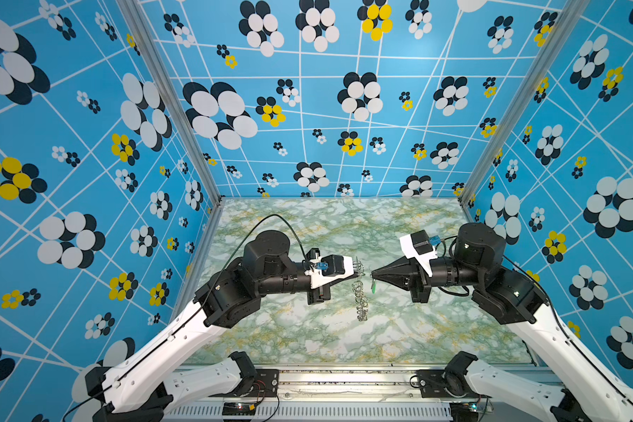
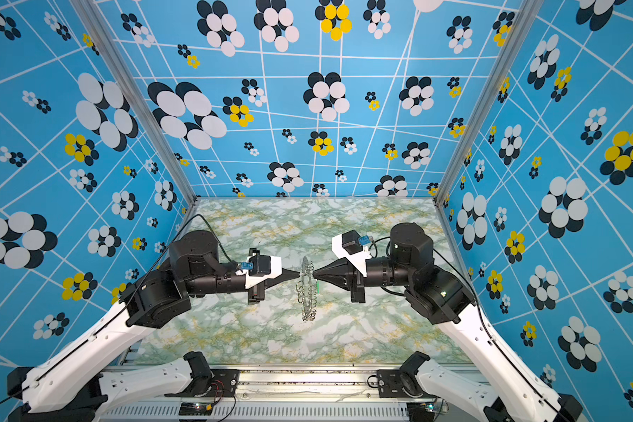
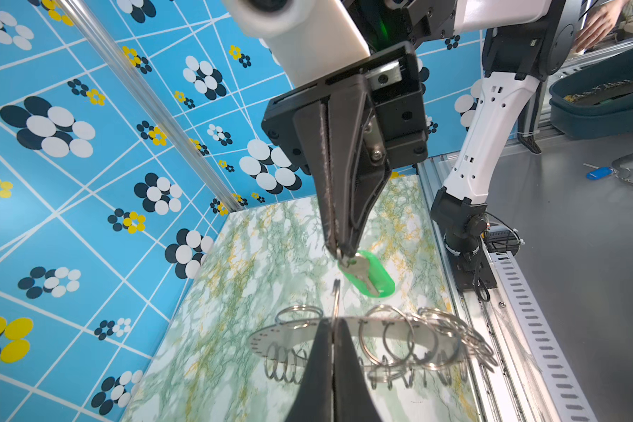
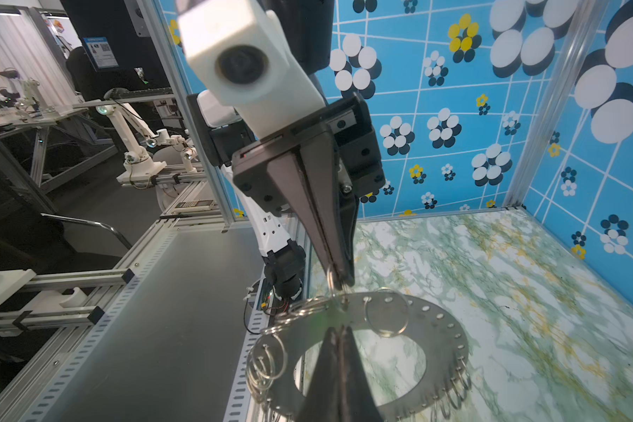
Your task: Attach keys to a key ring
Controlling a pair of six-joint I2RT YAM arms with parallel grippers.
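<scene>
A flat metal key ring disc (image 4: pixel 436 323), with several small wire rings round its edge, hangs in the air at my left gripper (image 1: pixel 356 274). That gripper is shut at the disc's edge, and a small wire ring (image 3: pixel 336 295) stands up at its tip. Facing it, my right gripper (image 1: pixel 373 274) is shut at the top of a key (image 3: pixel 365 273) with a green tag (image 3: pixel 381 275) that dangles below its tip. In the left wrist view the key hangs just beyond the disc, apparently apart from it. The exact hold on the key is too small to tell.
Below both grippers the marble-patterned table (image 1: pixel 281 337) is bare. Patterned blue walls (image 1: pixel 358 105) close off the back and sides. Outside the front edge, a dark bin (image 3: pixel 605 91) and a blue-tagged key (image 3: pixel 600 173) lie on a grey surface.
</scene>
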